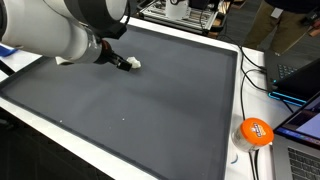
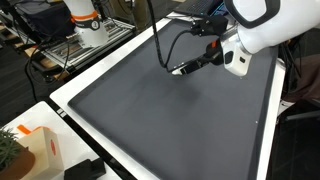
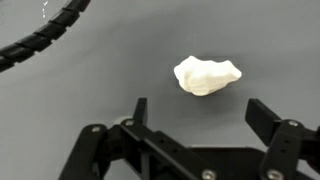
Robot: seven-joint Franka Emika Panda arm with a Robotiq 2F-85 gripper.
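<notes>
A crumpled white piece (image 3: 205,75), perhaps paper or cloth, lies on the dark grey table mat just ahead of my gripper. In the wrist view the two black fingers stand wide apart, with only bare mat between them. Exterior view 1 has the white piece (image 1: 134,63) right beside the fingertips of the gripper (image 1: 127,65), low over the mat. From the second exterior view the gripper (image 2: 181,70) hides most or all of it.
A black ribbed cable (image 3: 42,40) crosses the upper left of the wrist view. The grey mat (image 1: 180,115) is clear toward the front and right. An orange-lidded container (image 1: 252,134) and laptops (image 1: 292,82) are off its right edge.
</notes>
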